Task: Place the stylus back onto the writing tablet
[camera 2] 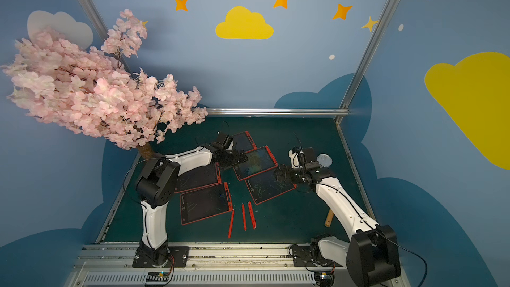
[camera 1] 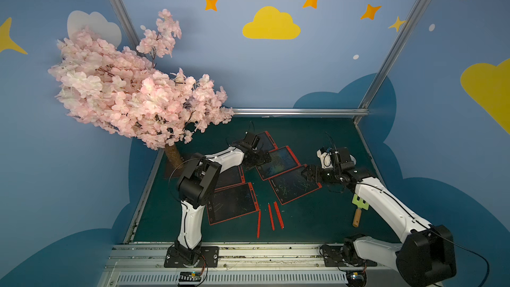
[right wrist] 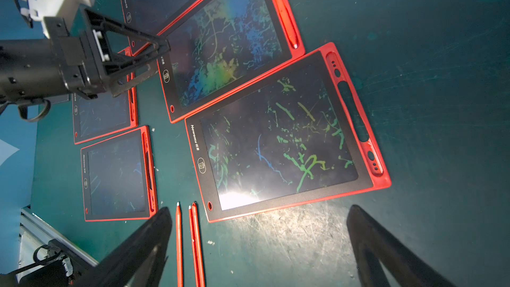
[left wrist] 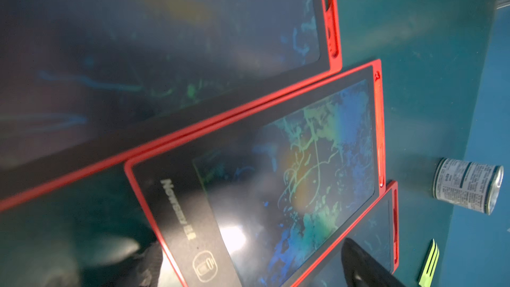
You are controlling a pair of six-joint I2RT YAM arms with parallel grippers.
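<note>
The colourful writing tablet (right wrist: 223,42) lies in the middle of the group, with a red stylus (right wrist: 285,13) lying in the slot along its edge. Beside it, the nearer tablet (right wrist: 276,133) has an empty slot. Several loose red styluses (camera 1: 271,216) rest on the table in front. Above the colourful tablet's left end, my left gripper has its fingers spread, holding nothing. My right gripper hovers over the near tablet's area, also open and empty between its fingers.
More tablets (camera 1: 232,202) lie to the left and behind. A pink blossom tree (camera 1: 172,156) stands at the back left. On the right are a can (camera 2: 324,160) and a green spatula (camera 1: 360,202). Bare table (right wrist: 441,127) shows right of the tablets.
</note>
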